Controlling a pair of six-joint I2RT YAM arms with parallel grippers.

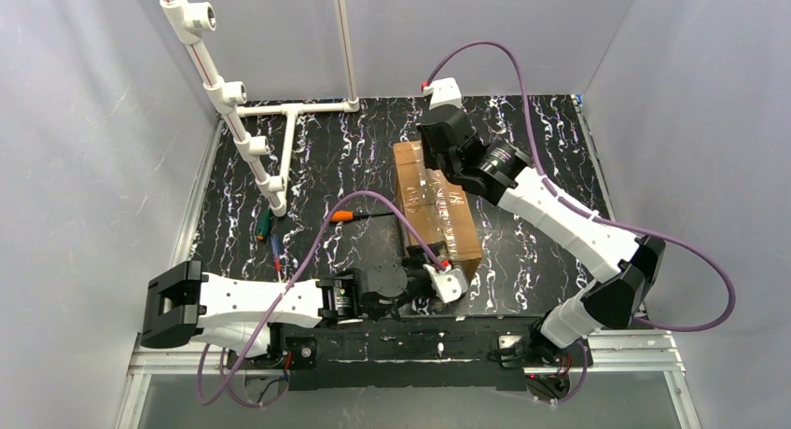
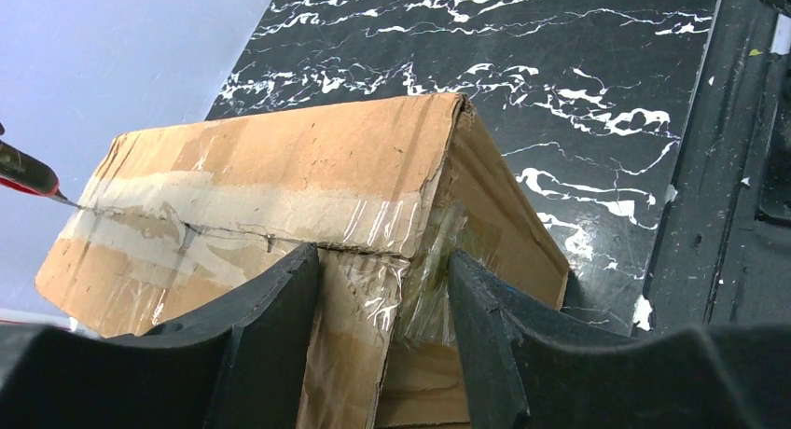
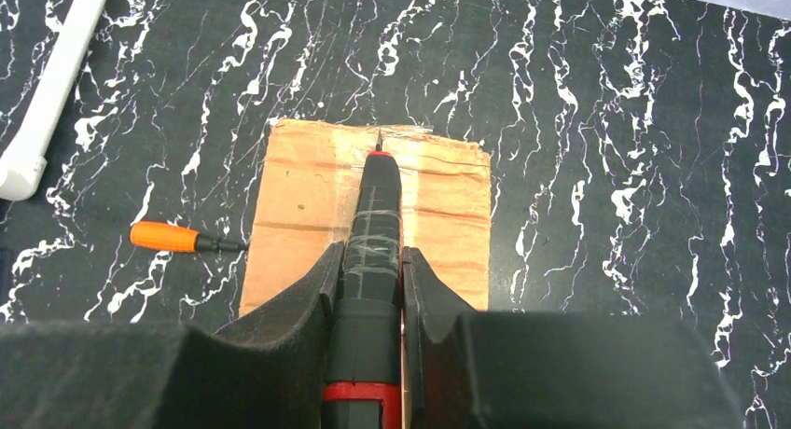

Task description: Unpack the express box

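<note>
The taped cardboard box (image 1: 457, 228) lies lengthwise on the table, its tape showing a slit along the top in the left wrist view. My left gripper is at the box's near end, fingers part open around a taped corner edge of the cardboard; whether they touch it I cannot tell. My right gripper is shut on a black and red tool (image 3: 371, 219) with a thin pointed tip, held above the box's far end (image 3: 448, 224). In the left wrist view that tool's tip (image 2: 65, 200) meets the slit.
An orange screwdriver (image 1: 341, 216) lies left of the box; green and blue screwdrivers (image 1: 264, 224) lie farther left. A white pipe frame (image 1: 298, 108) stands at the back left. The table (image 1: 532, 242) is clear right of the box.
</note>
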